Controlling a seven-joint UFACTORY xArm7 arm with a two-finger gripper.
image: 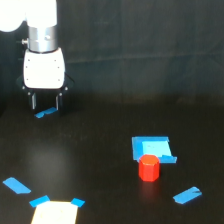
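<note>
My gripper hangs at the upper left, pointing down, its two dark fingers apart and open. Nothing shows between them. A red cylinder-like object stands on the dark table at the lower right, well away from the gripper. Just behind it lies a blue-edged patch with a pale blue middle; the red object covers part of its front edge in this view.
Strips of blue tape mark the table at the lower left, with another blue strip at the lower right. A pale object is cut off by the bottom edge. The middle of the table is clear.
</note>
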